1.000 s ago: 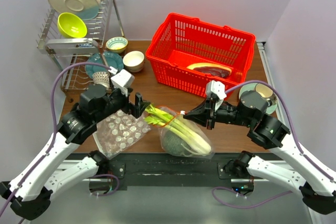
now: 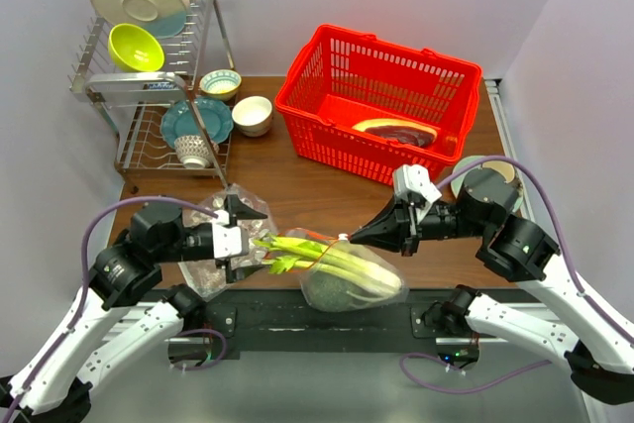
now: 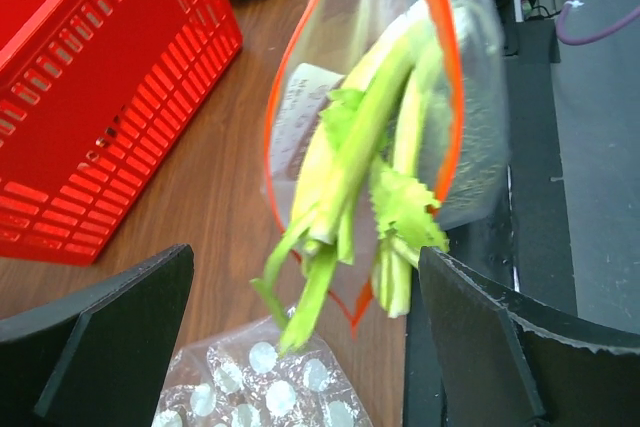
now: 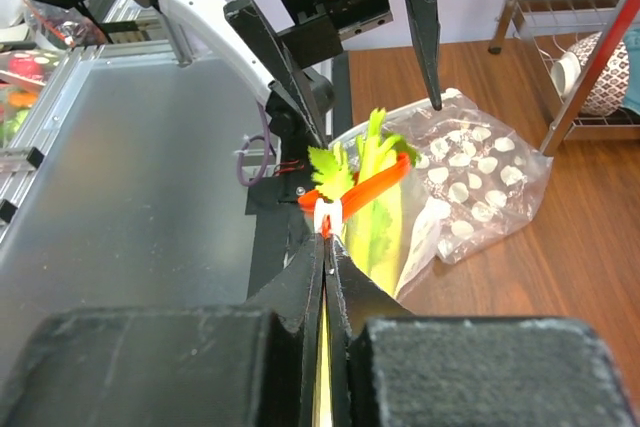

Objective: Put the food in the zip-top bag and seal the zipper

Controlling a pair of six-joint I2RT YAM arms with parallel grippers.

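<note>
A clear zip top bag [image 2: 369, 291] with an orange zipper and white slider hangs over the table's front edge. Celery [image 2: 328, 261] lies in it beside a rounder green vegetable, its cut stalks and leaves poking out of the mouth toward the left. At the slider end of the zipper, my right gripper is shut on the bag. My left gripper [image 2: 240, 237] stands open at the celery's protruding ends. In the left wrist view the stalks [image 3: 320, 287] appear between and beyond the spread fingers, with no contact visible.
Another clear bag with round white pieces [image 2: 203, 269] lies flat under my left gripper. The red basket [image 2: 376, 151] holding a packaged item stands behind. A dish rack [image 2: 149, 146] with bowls and plates is back left; a cup and saucer sit far right.
My left gripper has swung round and forward, from behind the stalk ends to facing the bag's mouth along the celery. My right gripper, shut on the slider end, has barely moved.
</note>
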